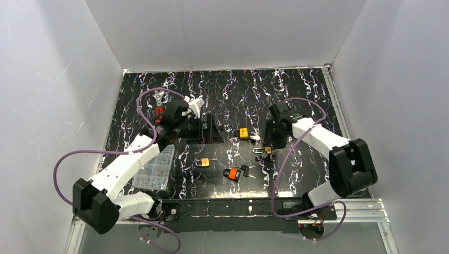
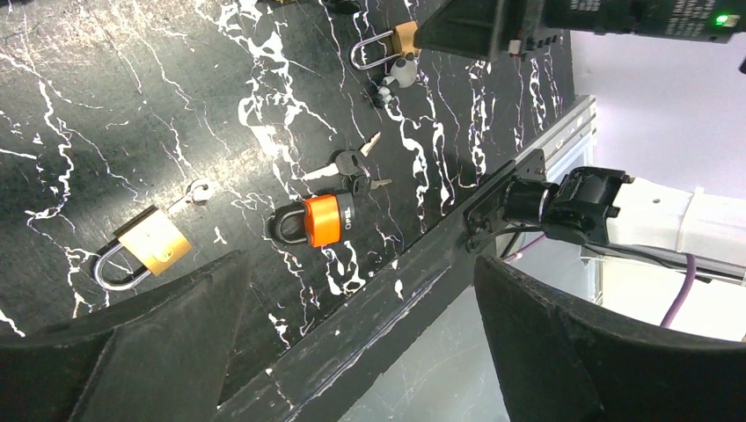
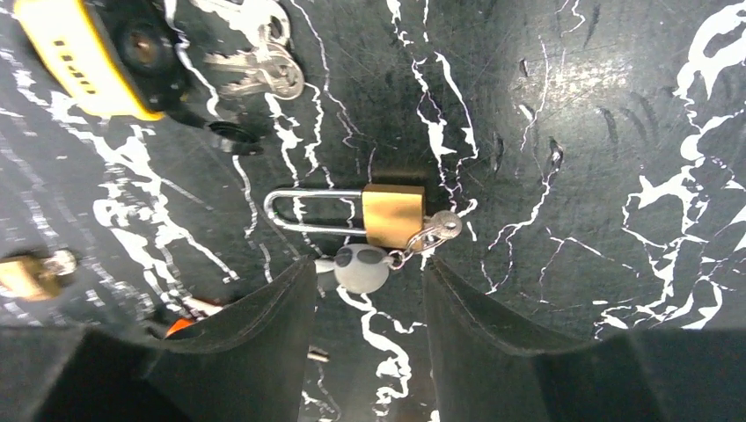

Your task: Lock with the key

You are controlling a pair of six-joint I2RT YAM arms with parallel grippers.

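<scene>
A brass padlock (image 3: 393,214) with a long shackle lies flat below my right gripper. A small ring of keys (image 3: 444,225) hangs at its body end, and a grey-headed key (image 3: 362,268) rests against its near side, seen between the fingertips. The right gripper is open with nothing held. Over bare table on the left, my left gripper (image 1: 210,136) stands open and empty. A second brass padlock (image 2: 154,243) with a small key (image 2: 198,191), and an orange padlock (image 2: 324,220) with black-headed keys (image 2: 352,164), lie near the front. The yellow padlock (image 1: 243,133) lies mid-table.
A clear compartment box (image 1: 157,168) sits at the front left, partly under the left arm. Red-handled pliers (image 1: 159,103) lie behind it. The back of the table is clear. A purple cable (image 1: 283,166) crosses above the right side.
</scene>
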